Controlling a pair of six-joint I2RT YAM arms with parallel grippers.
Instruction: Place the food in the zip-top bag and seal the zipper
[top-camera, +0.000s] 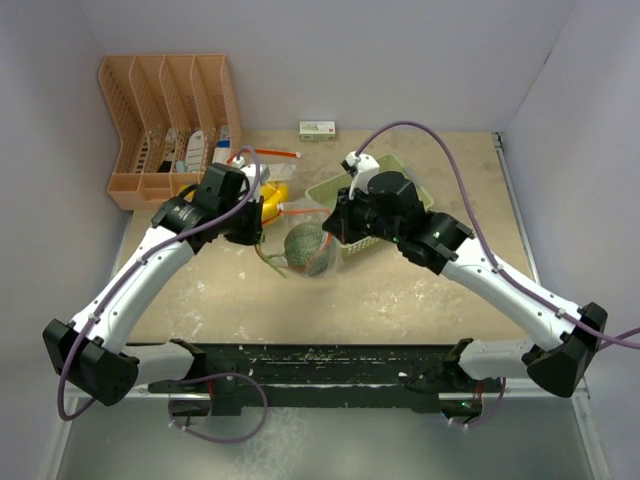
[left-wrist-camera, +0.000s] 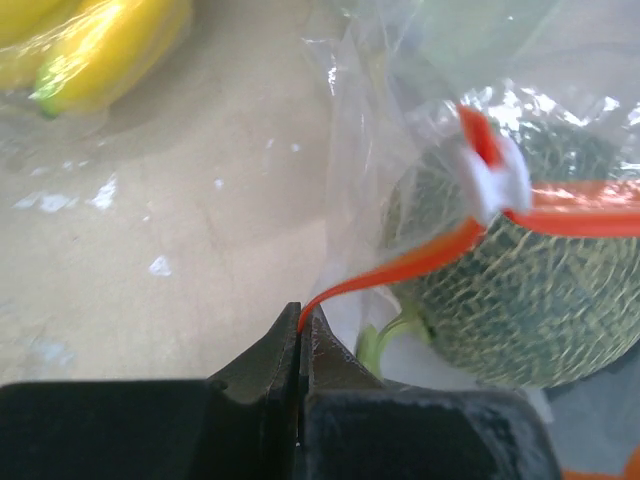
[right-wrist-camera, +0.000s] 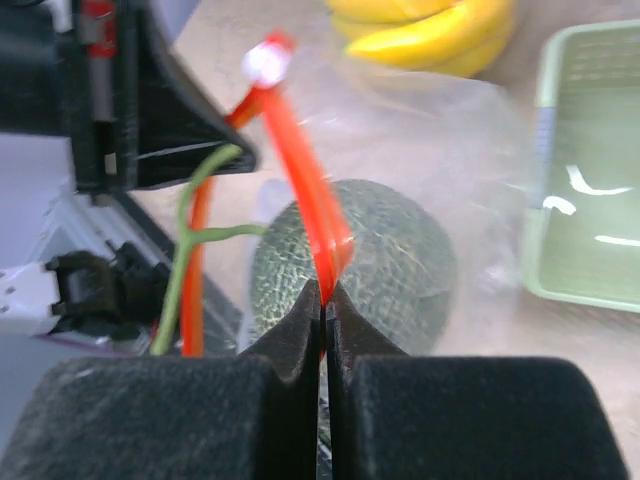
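Note:
A netted green melon (top-camera: 306, 248) with a pale green stem (right-wrist-camera: 190, 240) sits in a clear zip bag (top-camera: 302, 207) whose edge is a red-orange zipper strip. My left gripper, at the bag's left side, is shut on the end of one strip (left-wrist-camera: 400, 266). On the bag's right, my right gripper is shut on another stretch of the red strip (right-wrist-camera: 310, 190). Both grippers hold the bag mouth edges apart over the melon. The stem pokes out between the strips. A white slider piece (left-wrist-camera: 492, 178) shows on the zipper.
Yellow bananas (top-camera: 273, 198) in another clear bag lie behind the left gripper. A green basket (top-camera: 328, 190) stands behind the right arm. At the back left is an orange divided rack (top-camera: 146, 188); a small box (top-camera: 317, 130) stands at the back. Front table area is clear.

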